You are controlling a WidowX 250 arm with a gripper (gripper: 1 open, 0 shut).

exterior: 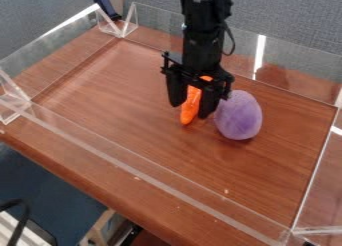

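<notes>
My black gripper [197, 93] is lowered in the middle of the wooden tray, its fingers around an orange carrot-shaped object [190, 108], which lies on the surface and is partly hidden behind them. Whether the fingers touch it or are closed on it is unclear. A round purple ball-like object [239, 119] lies just right of the gripper.
Clear plastic walls [319, 188] border the wooden surface [134, 150]. The left and front parts of the surface are bare. A dark blue object [106, 5] sits outside at the back left corner.
</notes>
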